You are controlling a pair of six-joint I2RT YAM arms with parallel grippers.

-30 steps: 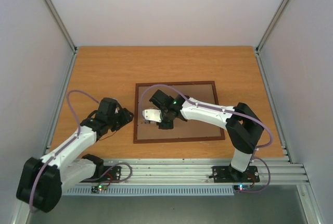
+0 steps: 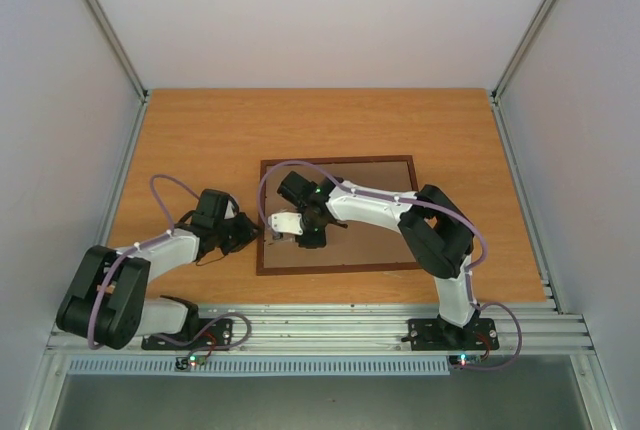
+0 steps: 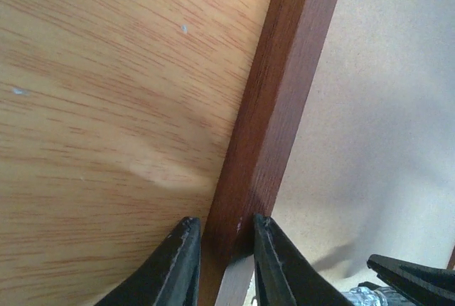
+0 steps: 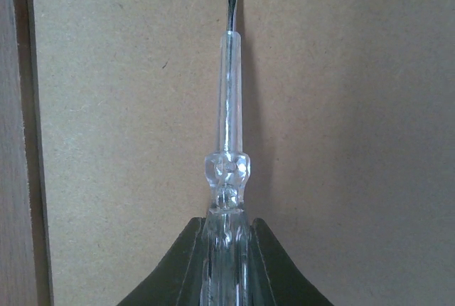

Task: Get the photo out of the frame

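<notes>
The brown wooden frame (image 2: 340,269) lies on the table with its brown backing board (image 2: 370,245) facing up; the photo itself is not visible. At the frame's left rail (image 3: 266,128), my left gripper is part open. The rail shows between its two fingers, but whether they press on it is not clear. My right gripper is shut on the handle of a clear screwdriver (image 4: 229,99). The flat metal tip of that tool points away over the backing, near the frame's left side.
Bare wooden table (image 2: 320,120) lies behind the frame and to its right. In the top view the right arm (image 2: 370,207) reaches across the frame and hides part of the backing. Pale walls stand on both sides.
The left arm has come forward and right, bringing its gripper up to the frame's left rail. The right gripper has shifted slightly left with the screwdriver. The frame has stayed put.
</notes>
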